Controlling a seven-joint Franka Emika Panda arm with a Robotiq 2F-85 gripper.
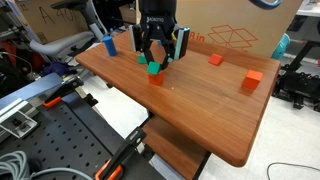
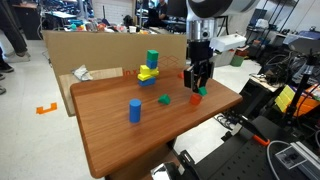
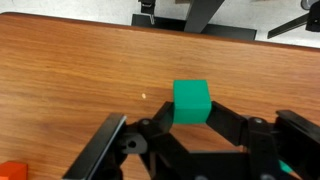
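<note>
A green block sits between the fingers of my gripper, which is shut on it. In exterior view 1 this green block is right above a red-orange block near the table's edge; whether the two touch I cannot tell. From exterior view 2, the held green block appears just above and slightly right of the red-orange block. The wrist view does not show that lower block, which seems hidden under the green one.
A blue cylinder, a small green piece and a stack of green, yellow and blue blocks stand on the table. Orange blocks lie further off. The near right part of the wooden table is clear.
</note>
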